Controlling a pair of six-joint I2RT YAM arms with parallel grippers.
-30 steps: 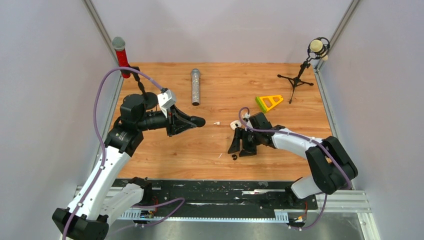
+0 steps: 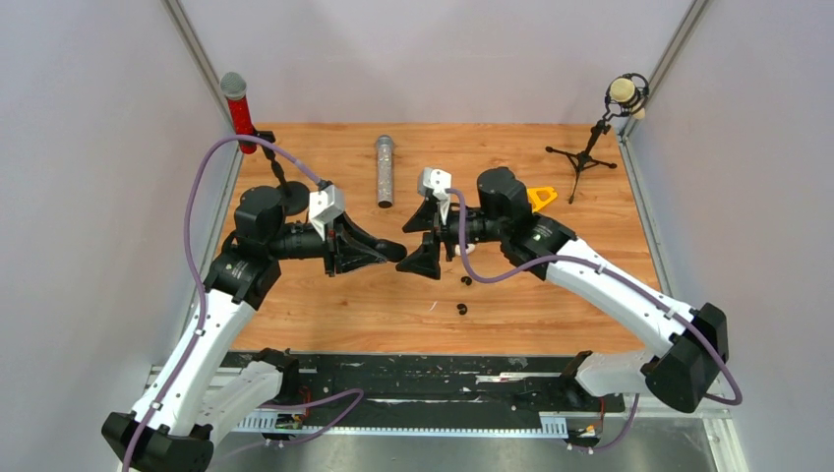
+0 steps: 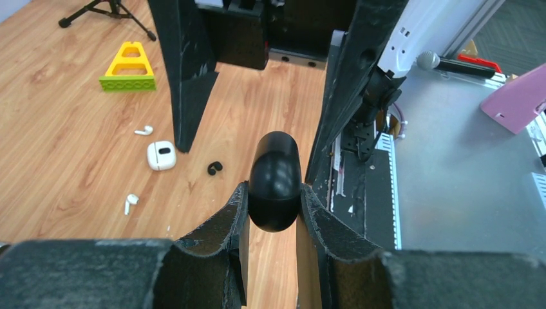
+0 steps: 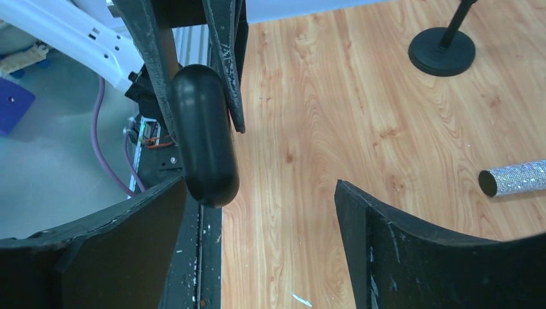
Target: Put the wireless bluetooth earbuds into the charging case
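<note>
In mid-air over the table, my left gripper [image 2: 367, 249] is shut on a black oblong earbud case [image 3: 274, 177], which sticks out toward the right arm. My right gripper [image 2: 417, 243] stands open, its fingers reaching either side of the case's outer end, apparently not clamped on it. In the left wrist view a white case [image 3: 161, 154] lies on the table with white earbuds [image 3: 144, 131] near it, and small black earbuds [image 3: 215, 167] beside them.
A silver microphone [image 2: 385, 170] lies at the back middle. A red microphone on a stand [image 2: 240, 118] is at back left, a tripod mount [image 2: 582, 158] at back right, and a yellow-green triangle block [image 3: 127, 71] on the right side of the table.
My right gripper has risen from the table and moved left up to the case in my left gripper. The left arm is almost unmoved.
</note>
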